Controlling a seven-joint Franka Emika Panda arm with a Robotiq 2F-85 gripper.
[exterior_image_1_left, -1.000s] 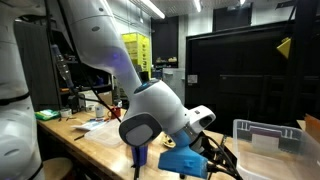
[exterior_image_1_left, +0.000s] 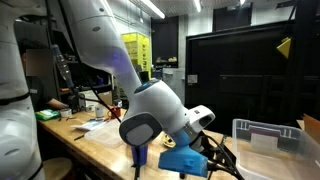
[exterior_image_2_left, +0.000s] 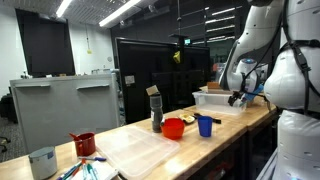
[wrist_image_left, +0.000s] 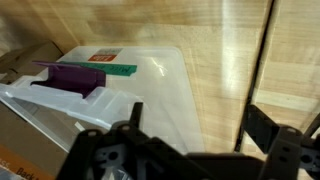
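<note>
My gripper stands open in the wrist view, its two black fingers wide apart and nothing between them. Bare wooden table (wrist_image_left: 220, 60) shows beyond the gap. To the left is a clear plastic bin (wrist_image_left: 165, 75), its near wall close to the left finger. Inside it lie a green and red item (wrist_image_left: 108, 69) and a dark purple item (wrist_image_left: 82, 78). Exterior view 1 has the bin (exterior_image_1_left: 265, 128) at the right, beside the gripper, whose fingers are partly hidden by the white and blue arm (exterior_image_1_left: 160, 125).
In exterior view 2 a blue cup (exterior_image_2_left: 205, 126), red bowl (exterior_image_2_left: 173, 129) and dark cylinder (exterior_image_2_left: 156, 112) stand mid-table. A clear tray (exterior_image_2_left: 135, 152), red pot (exterior_image_2_left: 87, 144), grey pot (exterior_image_2_left: 43, 162) and markers (exterior_image_2_left: 88, 172) lie nearer that camera. A dark, straight gap (wrist_image_left: 255, 70) crosses the table.
</note>
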